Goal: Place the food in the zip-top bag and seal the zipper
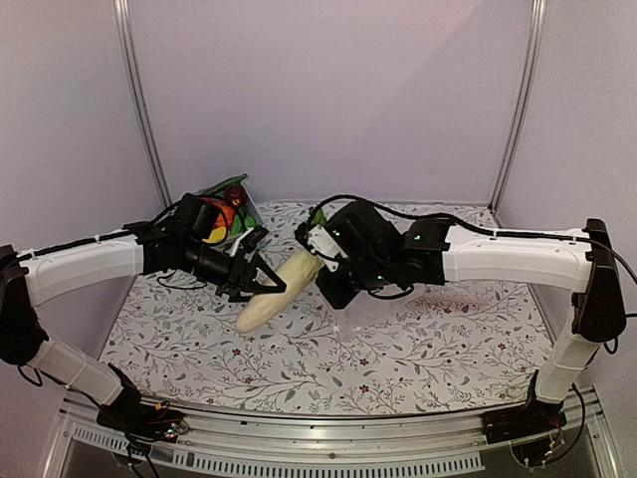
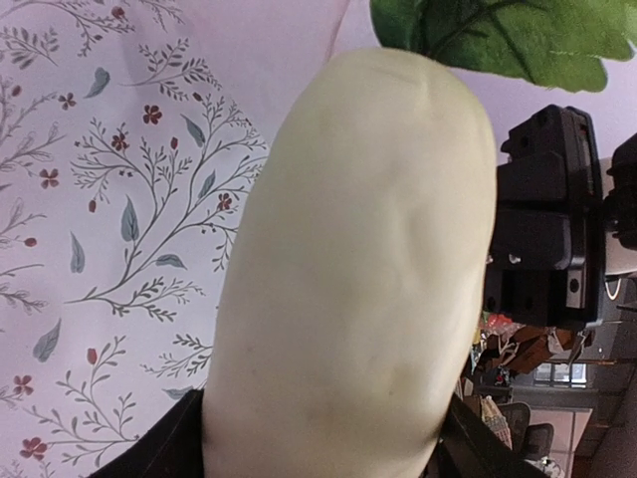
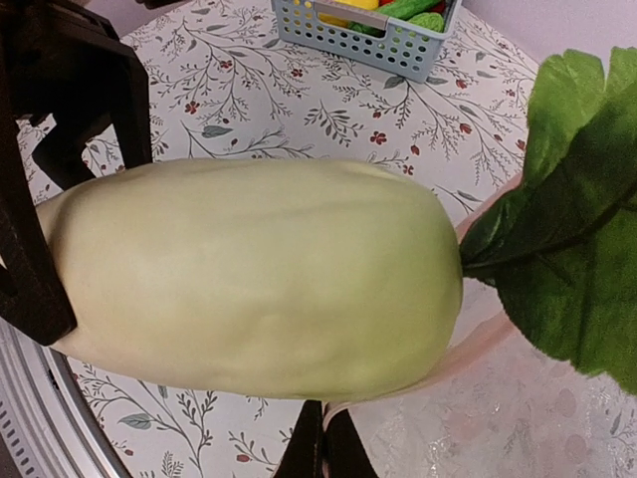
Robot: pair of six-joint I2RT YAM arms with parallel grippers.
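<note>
A fat white radish (image 1: 271,302) with green leaves (image 3: 577,214) hangs over the table, and my left gripper (image 1: 257,283) is shut around its body. In the left wrist view the radish (image 2: 353,269) fills the space between the fingers. The clear zip bag (image 1: 373,309) lies under my right arm, its open edge close to the leafy end. My right gripper is shut at the bag's rim, just below the radish; a thin bag edge (image 3: 373,398) runs to its fingertips. Part of the radish's leafy end shows against the bag's mouth; how far inside cannot be told.
A blue-grey basket (image 3: 388,55) of colourful toy produce stands at the back left, behind my left arm. The flower-patterned table (image 1: 299,373) is clear in front. A metal rail (image 1: 299,428) borders the near edge.
</note>
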